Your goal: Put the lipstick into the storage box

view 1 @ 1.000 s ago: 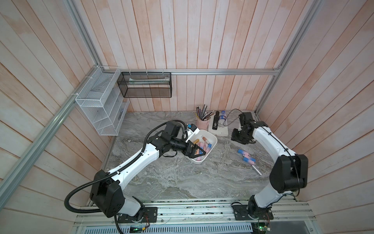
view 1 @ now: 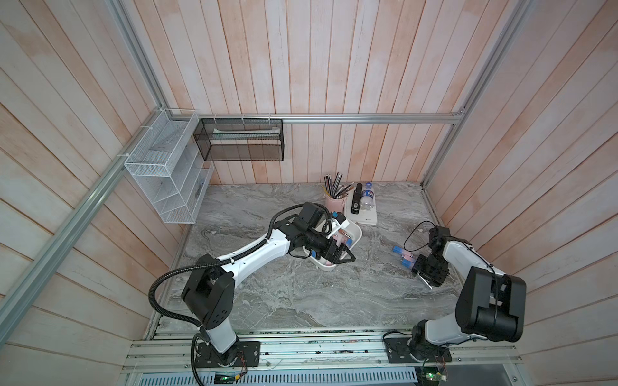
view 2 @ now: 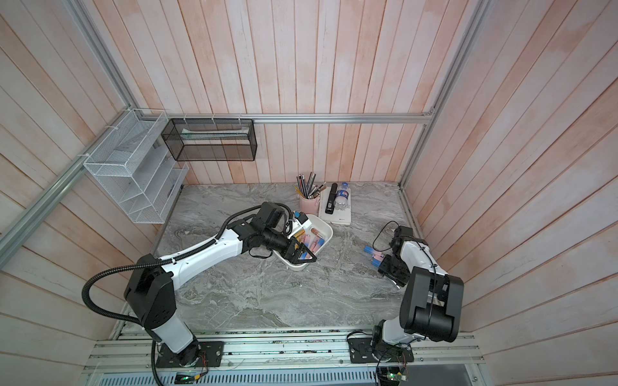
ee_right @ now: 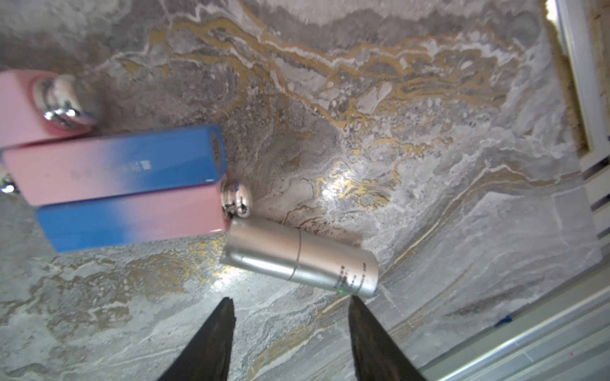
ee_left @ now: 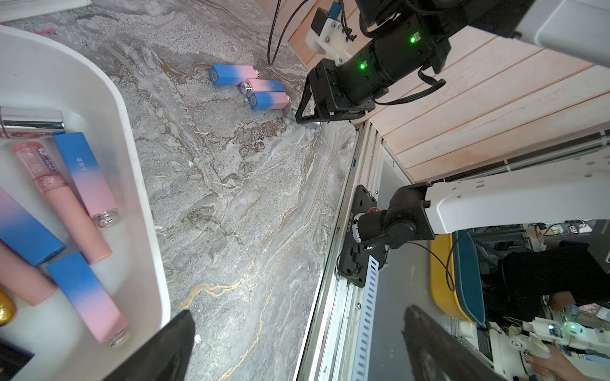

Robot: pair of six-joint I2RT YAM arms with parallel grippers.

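Three blue-pink lipsticks (ee_right: 114, 162) lie on the marble counter at the right, beside a silver tube lipstick (ee_right: 298, 257). My right gripper is low over the silver tube, open, its fingers either side below it in the right wrist view. My left gripper hangs open over the right side of the white storage box (ee_left: 136, 184), which holds several lipsticks and tubes.
A pink pen cup (view 1: 334, 204), a white board (view 1: 363, 216) with a black object and water bottle (view 1: 367, 200) stand at the back. Wire racks hang at back left. The counter's front middle is clear.
My right gripper has swept down and forward from near the bottle to the loose lipsticks. The left arm has shifted slightly rightward over the box.
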